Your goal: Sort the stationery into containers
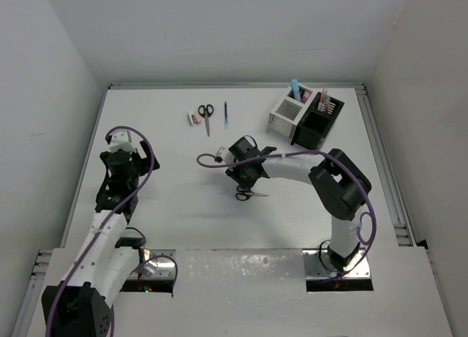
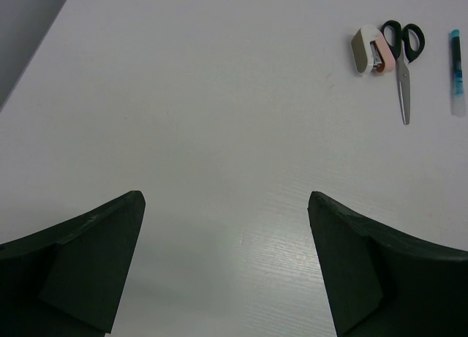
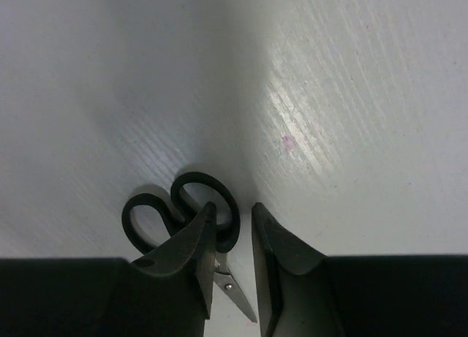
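In the right wrist view, black scissors [image 3: 234, 220] lie on the table beneath my right gripper, whose fingertips are apart over the handle loop; in the top view they [image 1: 243, 196] show just below that gripper. My left gripper stands open at the table's left, with nothing between its fingers. At the back lie a second pair of scissors [image 1: 206, 116], a pink-and-white stapler [image 2: 371, 50] and a blue pen [image 2: 458, 74].
At the back right stand a white container [image 1: 281, 118] and a black container [image 1: 314, 129], holding several pens and other items. The left middle of the table is clear.
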